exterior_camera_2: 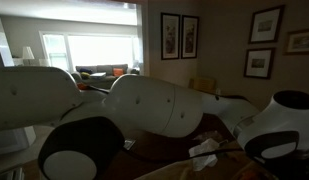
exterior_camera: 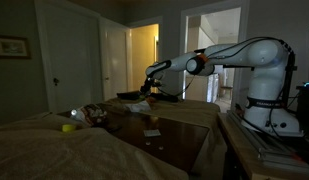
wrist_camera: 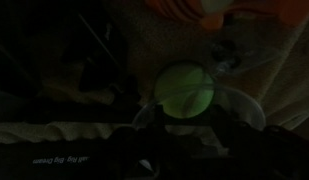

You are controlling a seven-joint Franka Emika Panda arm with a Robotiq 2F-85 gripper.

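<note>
My gripper [exterior_camera: 147, 89] is at the far end of the dark table, with the arm stretched out from the right. The wrist view is very dark; the fingers are hard to make out, and I cannot see how far apart they stand. Close to the fingers there, a clear round rim [wrist_camera: 260, 108] shows, perhaps of a cup. A green round thing [wrist_camera: 182, 84] appears partly within its outline. Whether either is touched by the fingers cannot be seen. In the second exterior view the arm blocks much of the table.
Orange things [wrist_camera: 209, 12] lie at the top of the wrist view, with black objects [wrist_camera: 99, 45] at left. On the dark table [exterior_camera: 174, 143] are small pale items [exterior_camera: 152, 132]. A yellow object [exterior_camera: 69, 127] lies on the brown cloth [exterior_camera: 54, 155] at left.
</note>
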